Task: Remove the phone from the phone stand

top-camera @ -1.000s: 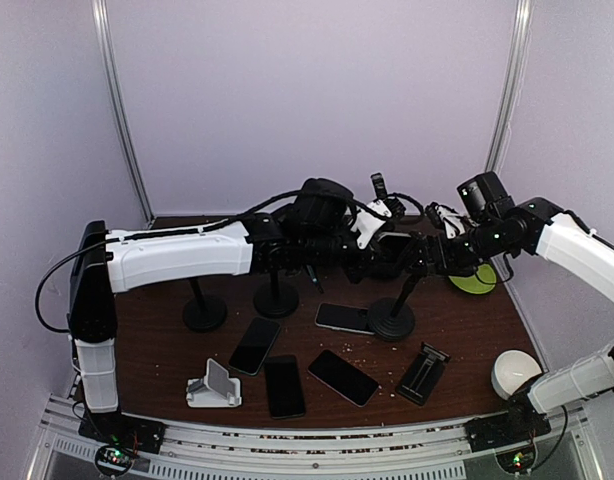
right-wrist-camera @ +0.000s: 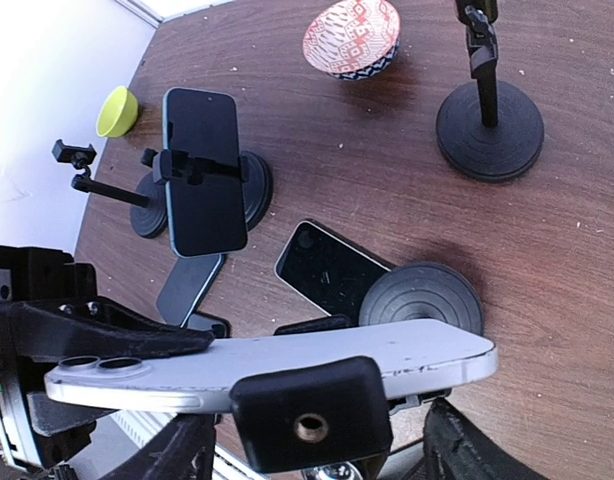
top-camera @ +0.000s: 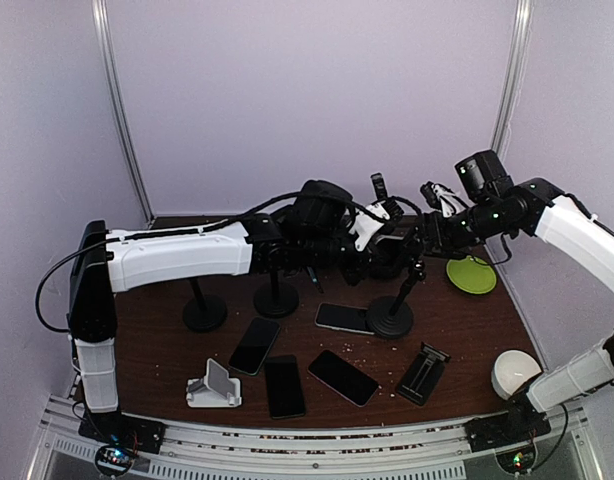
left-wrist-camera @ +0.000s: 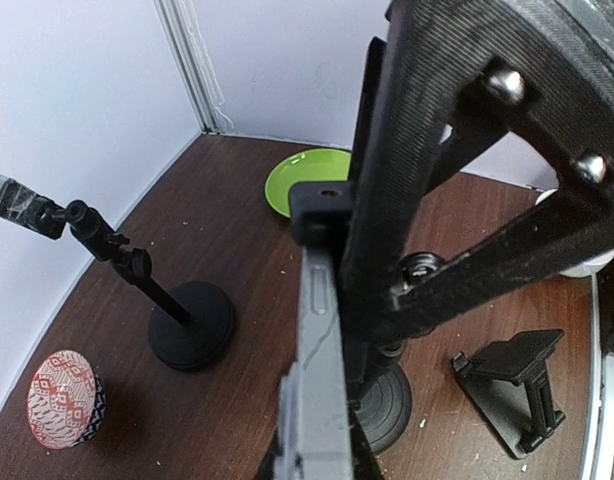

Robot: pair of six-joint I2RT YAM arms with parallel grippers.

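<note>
The phone (right-wrist-camera: 287, 360) is seen nearly edge-on in the right wrist view, pale and held up above the table. My left gripper is shut on one end of it. The stand's black clamp (right-wrist-camera: 312, 415) still sits across the phone's long side, and its round base (top-camera: 389, 318) rests on the table below. My right gripper is at the clamp with its fingers (right-wrist-camera: 472, 450) apart on either side; whether they touch it cannot be told. In the left wrist view, the right gripper's dark parts loom over the phone's far end.
Several phones lie flat on the near table, among them a black phone (top-camera: 343, 377). A white stand (top-camera: 214, 386) and a black folding stand (top-camera: 423, 374) are at the front. A green plate (top-camera: 471, 275) and white bowl (top-camera: 514, 372) are at right; another stand holds a phone (right-wrist-camera: 204, 170).
My right gripper has shifted up and slightly left in the top view, uncovering more of the green plate. The left arm stays where it was.
</note>
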